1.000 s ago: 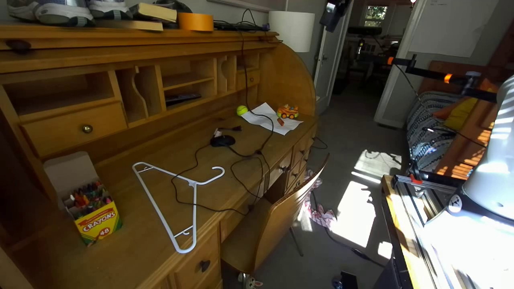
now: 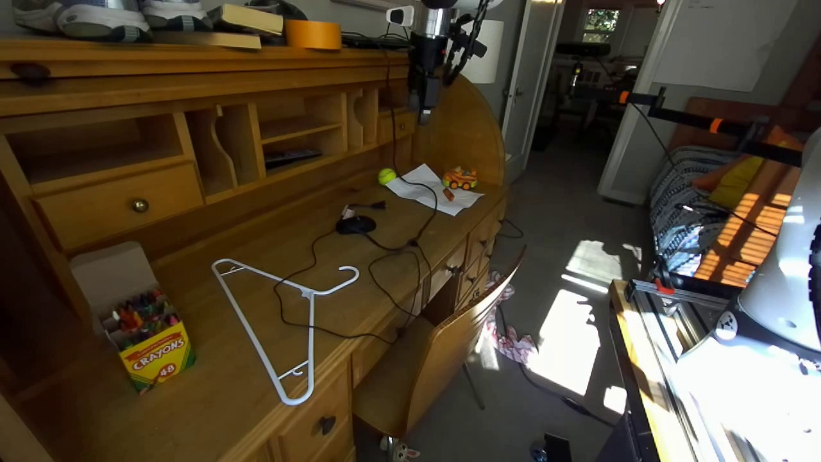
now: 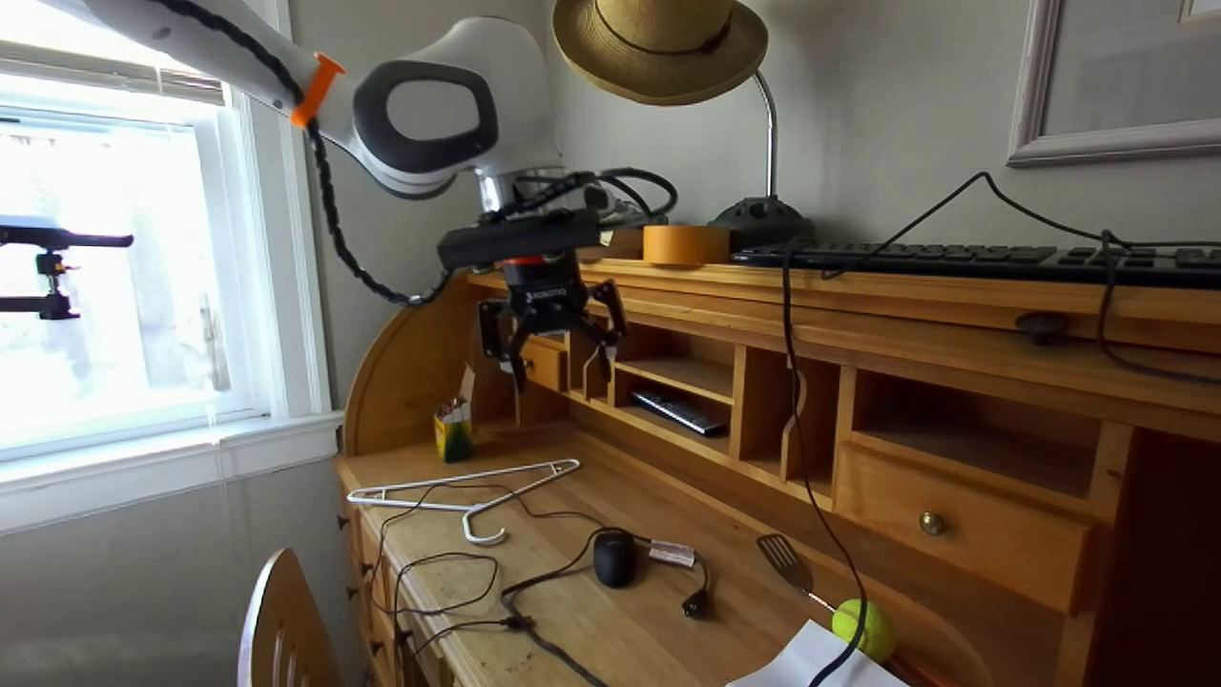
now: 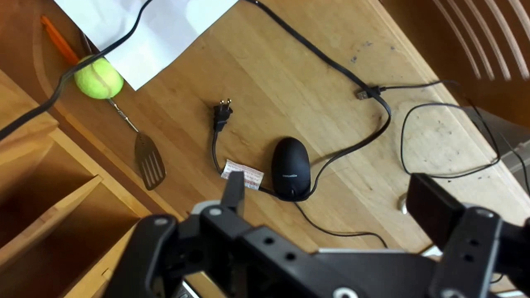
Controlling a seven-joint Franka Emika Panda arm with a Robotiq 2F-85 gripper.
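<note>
High over the desk hangs my gripper (image 3: 561, 364), its two fingers spread wide and empty. Seen from the wrist, the black mouse (image 4: 291, 169) lies on the wood below, with its cord running off. A power plug (image 4: 222, 113) sits nearby. Further left a slotted spatula (image 4: 150, 161) rests by a green tennis ball (image 4: 98, 78), close to a white paper sheet (image 4: 154, 39). A white hanger (image 2: 312, 339) lies flat, with a cable across it. At the desk's far end in the second exterior view stands the crayon box (image 3: 454, 435); an orange toy car (image 2: 460, 178) is by the paper.
Desk cubbies (image 2: 300, 127) and the upper shelf (image 3: 687, 279) rise along the back. One loose black cable hangs from the shelf to the desk. A wooden chair (image 2: 431, 358) stands at the front edge. Bare wood shows between the scattered things.
In the first exterior view, the arm's end has moved left from near the doorway and lower, and now hangs in front of the desk's far end. The desk items look unmoved.
</note>
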